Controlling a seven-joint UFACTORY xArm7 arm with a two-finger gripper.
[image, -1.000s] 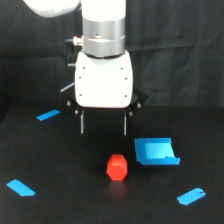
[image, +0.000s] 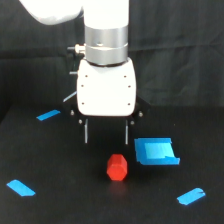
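Note:
A small red object (image: 117, 167) sits on the dark table, a little right of centre. My gripper (image: 106, 141) hangs from the white hand (image: 106, 90) with its two thin fingers wide apart, so it is open with nothing between them. In the view, the red object appears just below the fingertips, toward the right finger (image: 127, 131). How high the fingers are above the table is hard to tell. Right of the gripper lies a blue open box or tray (image: 156, 151).
Blue tape-like strips lie on the table: one at far left (image: 48, 115), one at near left (image: 20, 188), one at near right (image: 191, 197). Dark curtain-like cloth (image: 180, 60) hangs behind. The table's left and front areas look otherwise clear.
The hand and its open fingers have come slightly lower and a little to the right in the view. Both the red object and the blue box have stayed in place.

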